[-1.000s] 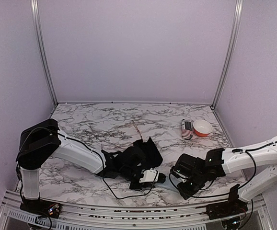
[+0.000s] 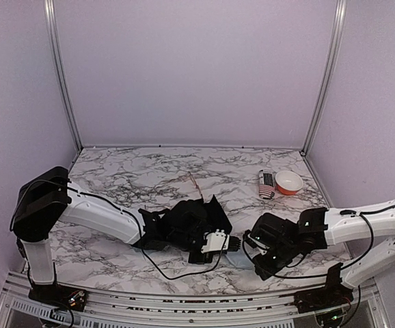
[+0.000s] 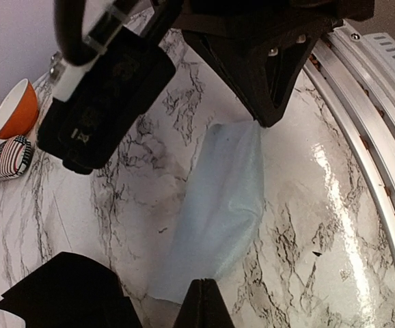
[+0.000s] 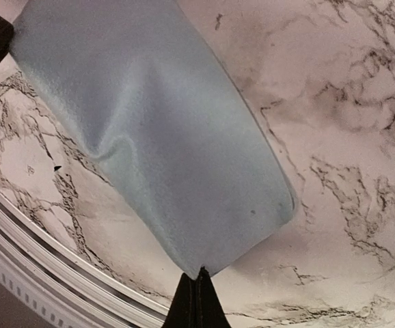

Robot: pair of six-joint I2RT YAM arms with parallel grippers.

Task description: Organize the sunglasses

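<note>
A pale blue cloth (image 3: 214, 205) (image 4: 153, 150) is between my two grippers above the marble table, partly hidden under both arms in the top view. My right gripper is shut at one corner of the cloth, with the tip of that corner at its fingertips. My left gripper is shut just above the near end of the cloth in its wrist view, with nothing seen between its fingers. A black folded piece (image 2: 216, 215) (image 3: 67, 294) lies behind the left gripper. I cannot make out any sunglasses.
At the back right stand a white and orange bowl (image 2: 289, 180) and a striped case (image 2: 266, 183). A thin stick (image 2: 194, 184) lies mid-table. The back left of the table is clear. A metal rail (image 4: 61, 260) runs along the front edge.
The left arm has shifted a little from where it was about a second ago. The right arm has barely moved.
</note>
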